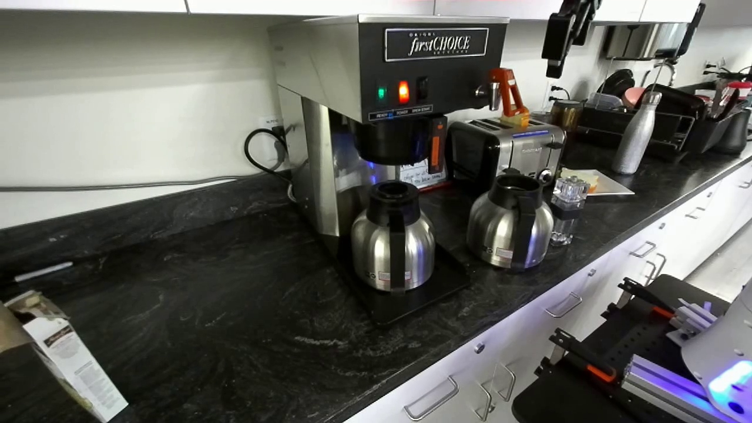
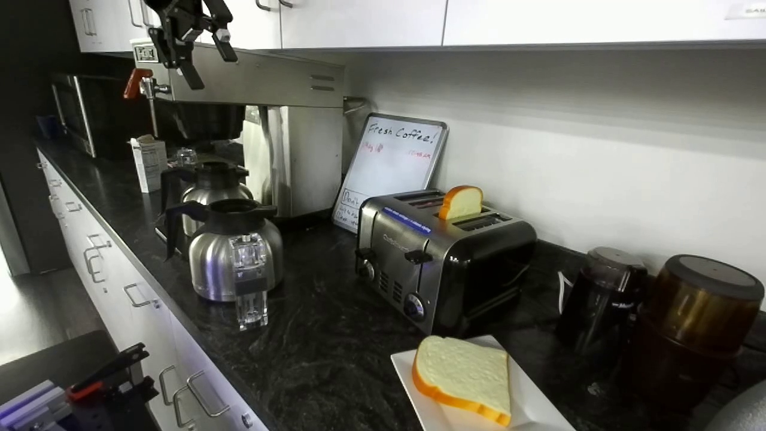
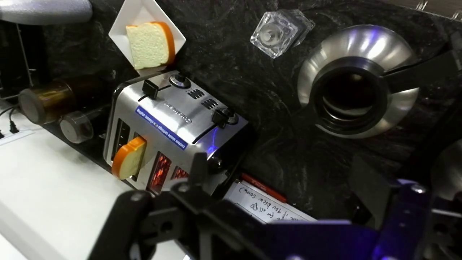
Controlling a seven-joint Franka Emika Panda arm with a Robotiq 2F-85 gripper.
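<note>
My gripper (image 2: 209, 68) hangs high in front of the coffee machine's top, its two fingers well apart with nothing between them. In the wrist view the fingers (image 3: 199, 171) spread wide above the counter. A silver toaster (image 3: 173, 112) lies above and left of them in that view. One bread slice (image 3: 130, 159) stands upright, partly sunk in a toaster slot; other slots show a red glow. Another bread slice (image 2: 463, 377) lies flat on a white plate (image 2: 535, 402) beside the toaster. The gripper is clear of all of these.
Two steel carafes stand close by: one (image 1: 392, 243) on the coffee machine's base, one (image 1: 509, 229) on the counter. A clear grinder (image 2: 251, 280) is next to the latter. A whiteboard (image 2: 391, 161) leans behind the toaster. Dark counter (image 1: 232, 317) is free at the left.
</note>
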